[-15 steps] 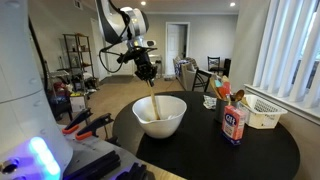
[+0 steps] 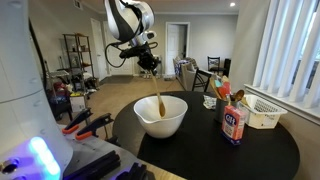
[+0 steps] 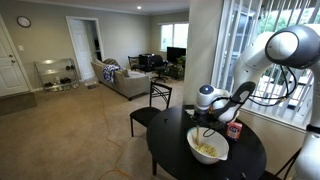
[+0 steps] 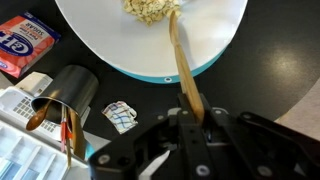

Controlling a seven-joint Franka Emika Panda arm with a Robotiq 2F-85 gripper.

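A wooden spoon (image 4: 182, 62) is held by its handle, with my gripper shut on it. The spoon slants down into a large white bowl (image 2: 162, 126), where its head shows against the inner wall in exterior view 1. In the wrist view, the spoon's far end reaches the edge of a pile of pale, small-grained food (image 4: 150, 8) in the bowl. From exterior view 2, the gripper (image 3: 205, 107) hangs above the bowl. Whether the spoon's head touches the food is hard to tell.
On the dark round table (image 2: 220, 150), a red and white package (image 2: 233, 123) stands to the right of the bowl. Behind it are a metal utensil holder (image 4: 68, 88) and a white basket (image 2: 263, 115). A small patterned item (image 4: 120, 116) lies near the holder. The table's front right is clear.
My gripper has shifted slightly upward, still holding the spoon. More of the spoon's head now shows inside the bowl. The bowl and other table items look unmoved.
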